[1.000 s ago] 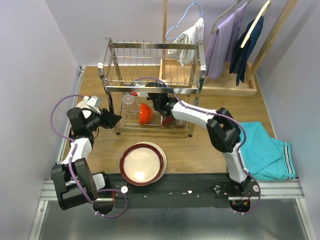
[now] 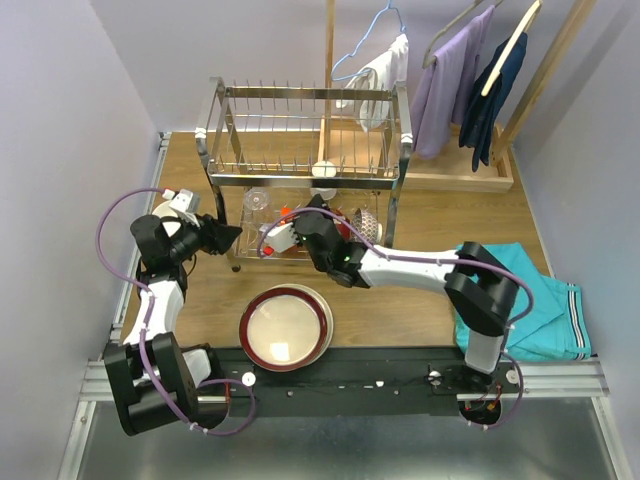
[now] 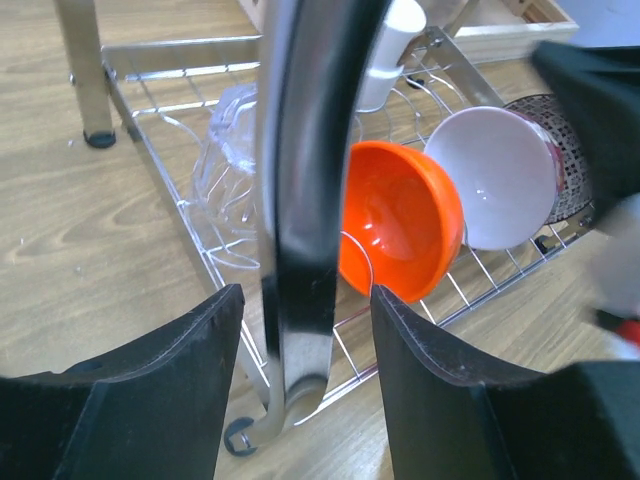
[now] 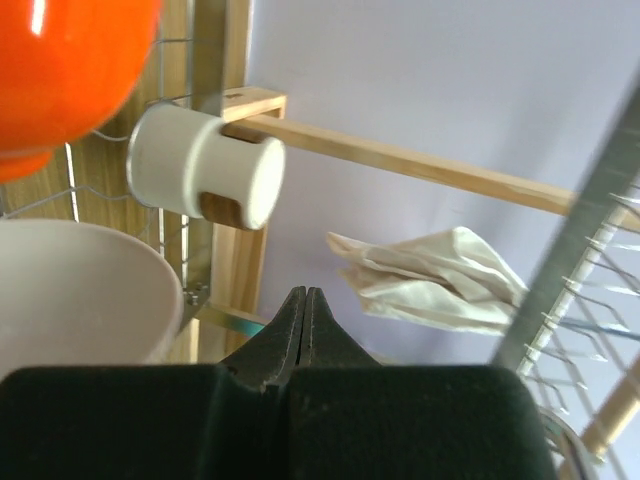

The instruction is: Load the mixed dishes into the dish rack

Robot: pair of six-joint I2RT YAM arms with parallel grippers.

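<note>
The steel dish rack (image 2: 305, 180) holds dishes on its lower tier: a clear glass (image 3: 220, 160), an orange bowl (image 3: 400, 215), a white bowl (image 3: 490, 175), a dark-patterned colander (image 3: 570, 150) and a white cup (image 4: 205, 165). My left gripper (image 2: 225, 235) stands open at the rack's left front post, nothing held. My right gripper is shut with nothing showing between its fingers, just in front of the lower-tier dishes; in the top view its body covers part of them. A stack of plates (image 2: 285, 325), red-rimmed on top, lies on the table before the rack.
A turquoise cloth (image 2: 520, 305) lies at the right of the table. Clothes on hangers (image 2: 455, 95) hang on a wooden stand at the back right. A pale round item sits behind my left arm. The table between plates and cloth is clear.
My right arm has drawn back from deep under the upper tier toward the front of the rack. The left arm has stayed about where it was.
</note>
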